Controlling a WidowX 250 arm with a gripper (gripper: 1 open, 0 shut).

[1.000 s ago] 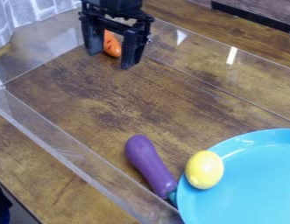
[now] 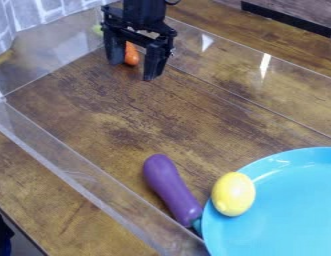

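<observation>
My black gripper [image 2: 134,55] hangs open at the top, over an orange object [image 2: 132,54] that is partly hidden behind its fingers, probably resting near the back left corner. A small green piece [image 2: 97,30] peeks out left of the gripper. A purple eggplant [image 2: 172,188] lies at the lower middle, its end touching the blue plate [image 2: 281,215]. A yellow lemon-like object [image 2: 233,193] sits on the plate's left part.
Clear plastic walls [image 2: 74,175] edge the wooden surface [image 2: 168,110] on the left and front. The middle and right of the wood are clear. A dark wooden strip runs along the top right.
The gripper has shifted slightly down and to the right over the last second. The eggplant, yellow object and plate have not moved.
</observation>
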